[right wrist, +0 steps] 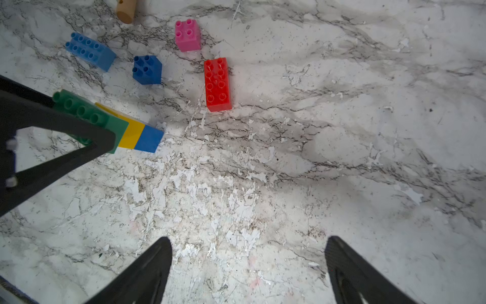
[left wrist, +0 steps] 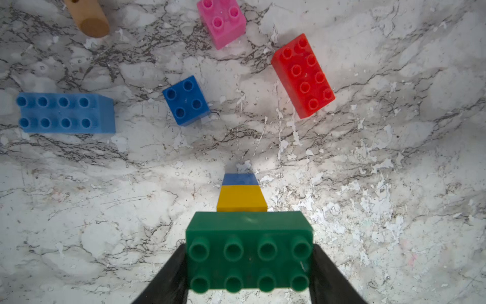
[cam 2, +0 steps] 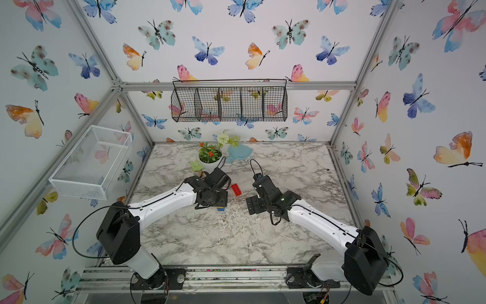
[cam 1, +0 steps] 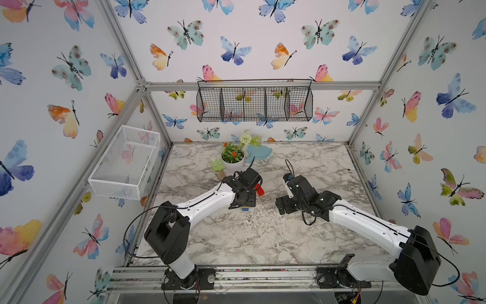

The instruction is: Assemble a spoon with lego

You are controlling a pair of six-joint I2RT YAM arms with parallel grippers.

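My left gripper is shut on the green brick (left wrist: 249,223), gripping it by its two short ends. Under the green brick sits a yellow brick (left wrist: 242,197), and beyond that a blue brick (right wrist: 149,138), all joined in one stack. Whether the stack touches the table I cannot tell. Loose on the table beyond it lie a long blue brick (left wrist: 65,113), a small dark blue brick (left wrist: 186,100), a pink brick (left wrist: 222,22) and a long red brick (left wrist: 303,76). My right gripper stands open to the right of the stack, only bare marble between its fingers.
At the back stand a white flowerpot (cam 1: 233,163) and a light blue object (cam 1: 259,152). A green fork-like tool (cam 1: 217,165) with a wooden handle (left wrist: 93,22) lies nearer. The table's right side (right wrist: 364,152) is clear. A wire basket (cam 1: 255,103) hangs at the back.
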